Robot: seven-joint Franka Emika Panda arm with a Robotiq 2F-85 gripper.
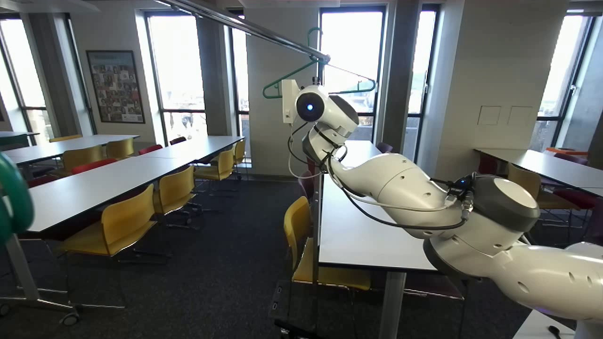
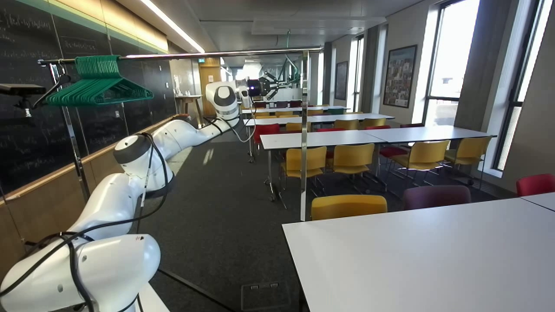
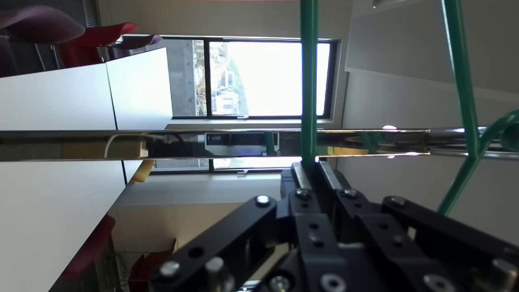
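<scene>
A green hanger [image 1: 286,77] is near the end of the metal rail [image 1: 243,25], its shoulders below the rail and its hook above. In the wrist view my gripper is shut on a green bar of the hanger [image 3: 309,73], which passes between the fingertips and crosses in front of the upright post. Farther right, other green parts of it also overlap the post. Exterior view 2 has my gripper [image 2: 281,83] holding the hanger [image 2: 291,65] at the rail's end. Whether the hook rests on the rail, I cannot tell. My wrist hides the fingers in exterior view 1.
Several green hangers [image 2: 99,86] hang bunched at the rail's other end. An upright post [image 2: 304,151] supports the rail near my gripper. White tables [image 2: 416,255] and yellow chairs [image 2: 348,206] stand below; dark floor lies open beneath the arm.
</scene>
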